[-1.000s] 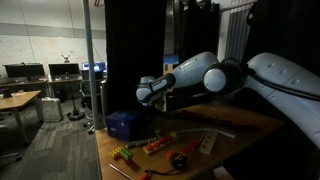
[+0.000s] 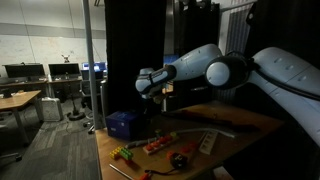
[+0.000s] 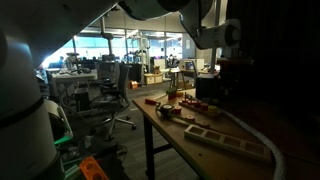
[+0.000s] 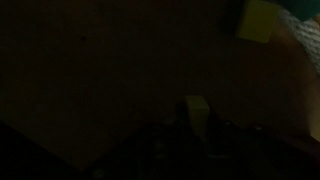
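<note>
In the dim wrist view, a small yellowish block (image 4: 197,110) shows at the bottom centre, where my gripper is shut on it. Most of the fingers are lost in shadow. A second yellow block (image 4: 258,20) lies near the top right, apart from the held one. From the first exterior view, my gripper (image 2: 154,98) hangs over the back of the table, just right of a blue box (image 2: 122,124); its fingertips are too dark to make out there.
Toward the table's front lie green and yellow pieces (image 2: 122,153), a red tool (image 2: 178,161) and other loose items. A long grey tube (image 3: 250,135) and a pale slotted tray (image 3: 227,142) occupy one side. The dark curtain (image 2: 130,55) stands behind.
The arm has risen slightly, its wrist and elbow now a little higher than before. The blue box and the items on the table have not moved.
</note>
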